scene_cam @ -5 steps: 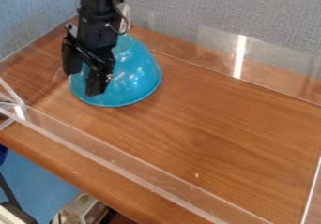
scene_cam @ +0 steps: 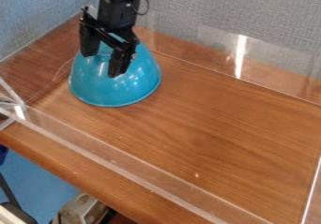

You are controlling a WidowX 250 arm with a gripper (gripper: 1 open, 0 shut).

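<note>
A glossy blue dome-shaped object, like an upturned bowl (scene_cam: 131, 87), rests on the wooden table at the upper left. My black gripper (scene_cam: 105, 53) is over its upper part, fingers open and pointing down in front of the dome. Whether the fingertips touch the surface is unclear. The top of the dome is partly hidden behind the gripper.
The wooden table (scene_cam: 213, 134) is clear to the right and front. Clear low edging runs along its sides, and grey textured walls stand behind and at the left. Below the front-left edge is a blue floor with some hardware.
My gripper has moved up and slightly to the right, from the lower front of the dome to over its upper part. The dome looks unmoved.
</note>
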